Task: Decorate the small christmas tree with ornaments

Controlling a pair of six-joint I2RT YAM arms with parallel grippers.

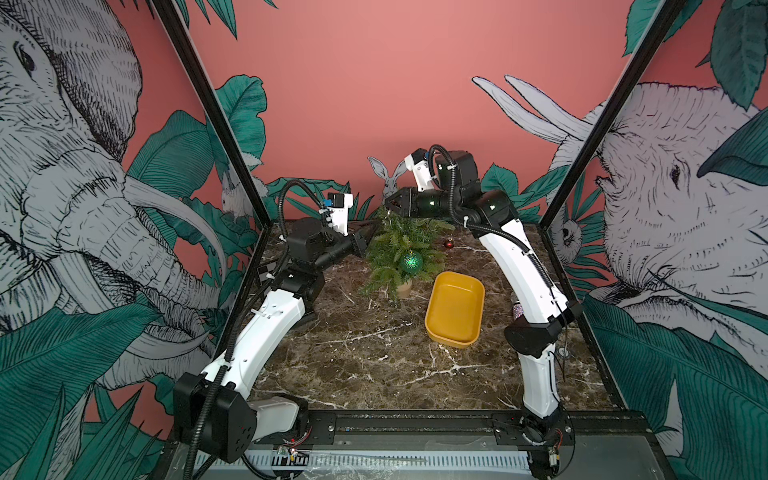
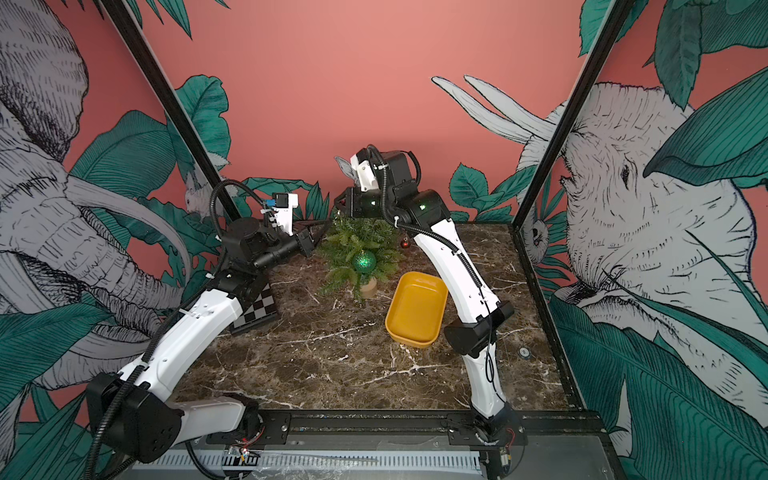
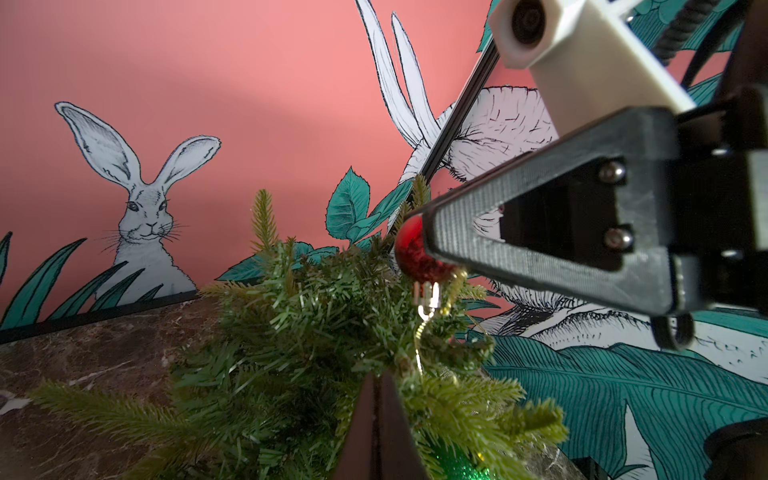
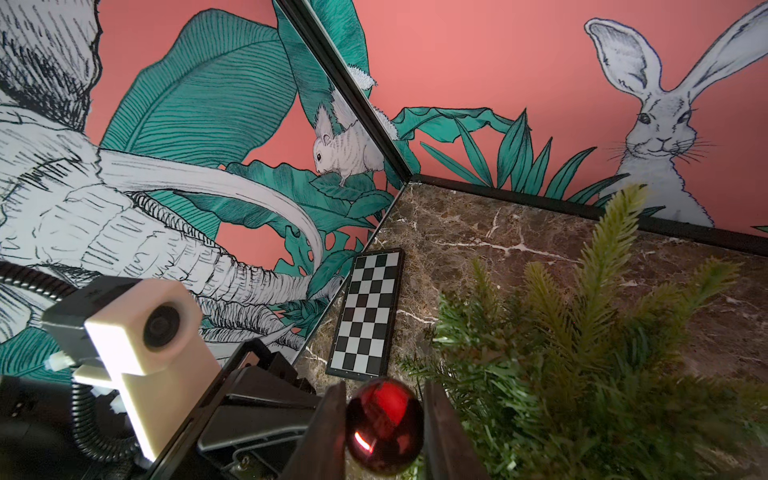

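The small green Christmas tree (image 1: 400,244) stands mid-table toward the back, a sparkly green ball (image 1: 411,262) hanging on its front. Above the tree's top my right gripper is shut on a shiny red ornament (image 4: 384,436). In the left wrist view this red ornament (image 3: 417,249) sits at the right fingertips, its silver cap and gold loop pointing down toward the branches. My left gripper is at the tree's left side, its fingers together with nothing visible between them. Another small red ball (image 1: 449,243) is beside the tree, on the right.
An empty yellow tray (image 1: 454,310) lies in front and to the right of the tree. A checkerboard panel (image 4: 366,313) stands at the left. The right arm partly hides a glittery pink item (image 1: 517,310). The front middle of the table is clear.
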